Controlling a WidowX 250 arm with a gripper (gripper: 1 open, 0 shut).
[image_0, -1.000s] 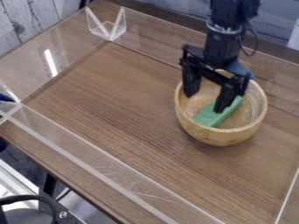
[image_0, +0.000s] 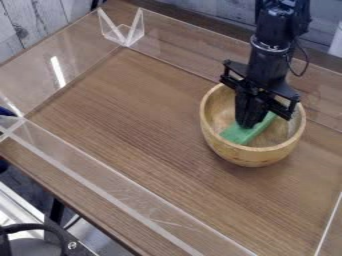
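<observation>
My black gripper (image_0: 253, 100) reaches down from the top right, its fingertips low over a round tan bowl (image_0: 254, 153) at the right of the wooden table. A green object (image_0: 245, 134) lies inside the bowl, partly behind the fingers. Whether the fingers touch it, and how far they stand apart, is unclear.
The wooden table (image_0: 107, 130) is largely bare to the left and front of the bowl. A small white wire-like shape (image_0: 122, 28) is at the back left. Black cables lie at the lower left corner.
My gripper has drawn inward from a wider spread over the bowl, its dark fingers now closer together above the green object. The bowl looks about where it was.
</observation>
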